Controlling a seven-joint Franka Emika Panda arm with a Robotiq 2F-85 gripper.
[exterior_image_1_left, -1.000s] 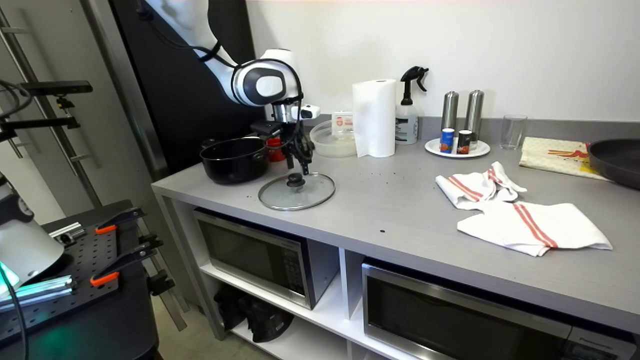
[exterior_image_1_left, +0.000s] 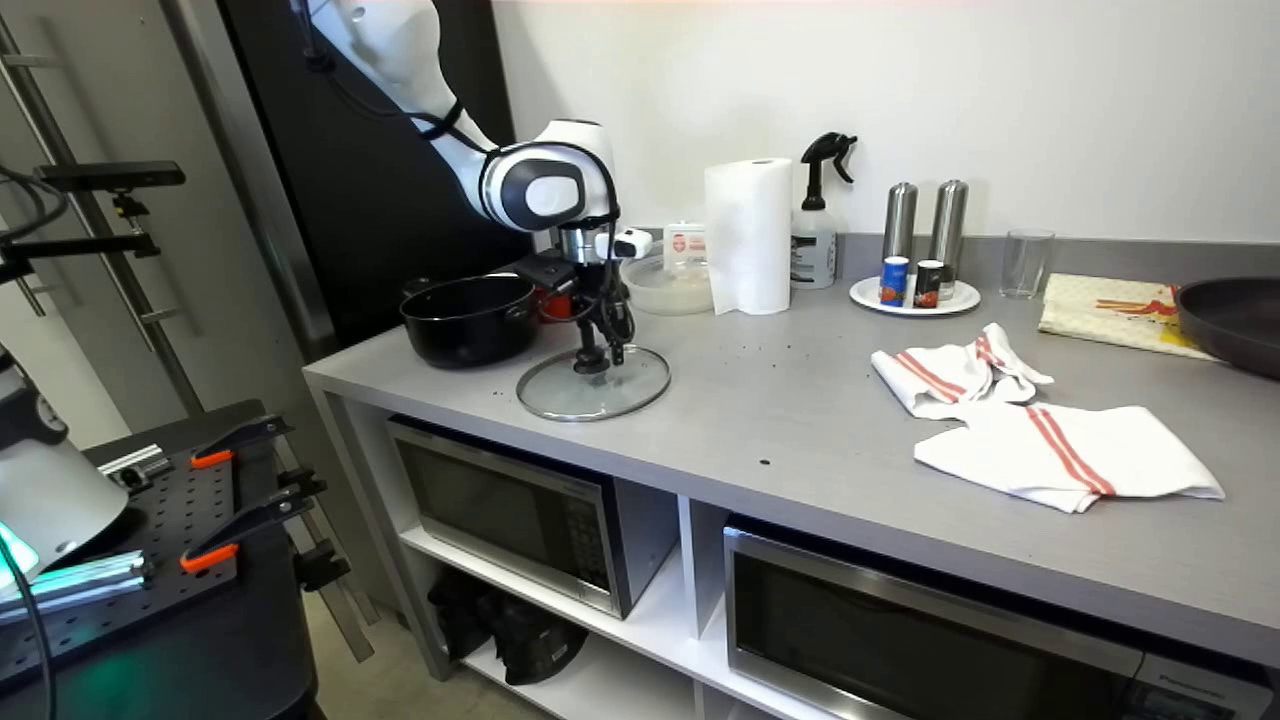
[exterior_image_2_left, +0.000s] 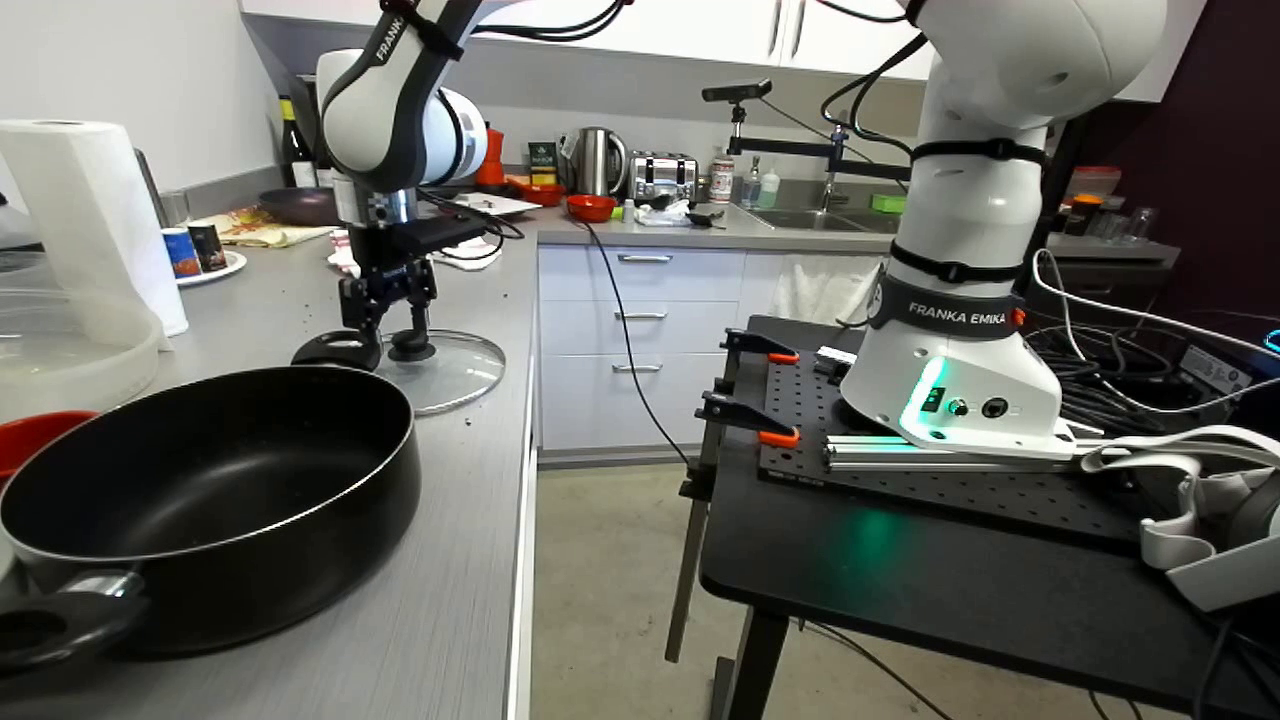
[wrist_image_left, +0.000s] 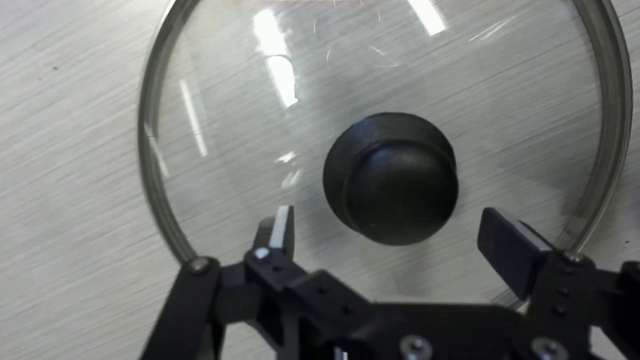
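A round glass lid (exterior_image_1_left: 564, 394) lies flat on the grey counter, its black knob (wrist_image_left: 399, 186) facing up. My gripper stands open just above the lid. In the wrist view the knob shows ahead of the gap between the fingers, with clear space to either side. From exterior view 1, the gripper (exterior_image_1_left: 602, 358) partly covers the knob. The black pot (exterior_image_1_left: 470, 324) stands uncovered to the left of the lid there. Exterior view 2 shows that pot (exterior_image_2_left: 240, 480) large in front, empty inside, with the lid (exterior_image_2_left: 462, 366) beyond it.
Behind the gripper are a plastic bowl (exterior_image_1_left: 666, 288) and a paper towel roll (exterior_image_1_left: 750, 240). A red container (exterior_image_1_left: 555, 306) sits close by the pot. Striped towels (exterior_image_1_left: 1056, 456) lie farther right. The mid-counter between lid and towels is clear.
My gripper has come down and slightly right toward the lid's knob, which is now partly covered by it. Lid and pot have stayed in place.
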